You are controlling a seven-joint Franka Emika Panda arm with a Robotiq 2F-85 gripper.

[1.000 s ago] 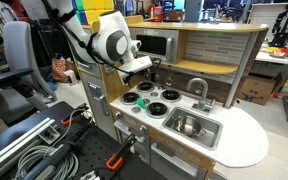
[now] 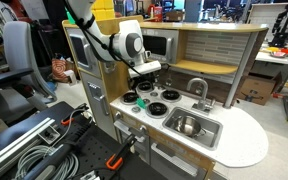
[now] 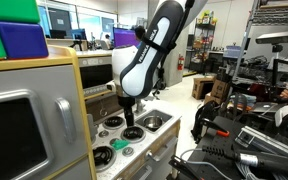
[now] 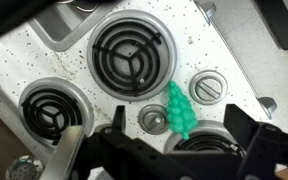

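Note:
A bumpy green object (image 4: 180,112), like a bunch of grapes, lies across the stove top by the rim of a burner. In exterior view 1 the green object (image 2: 141,103) shows small among the front burners, and in exterior view 2 it (image 3: 120,144) rests near the counter's front side. My gripper is open above the stove, its dark fingers apart on either side of the green object in the wrist view. Nothing is held between them. From outside, the gripper (image 3: 130,105) hangs a short way above the burners.
Several black coil burners (image 4: 133,57) surround the green object. A metal sink (image 2: 191,127) with a faucet (image 2: 201,92) lies to the right in exterior view 1. The microwave (image 2: 154,45) and wooden shelf (image 2: 211,63) stand behind. White counter (image 2: 241,143) beyond the sink is bare.
The arm has shifted and turned, its gripper end moving slightly to the right in exterior view 1. The green object has stayed in place on the stove.

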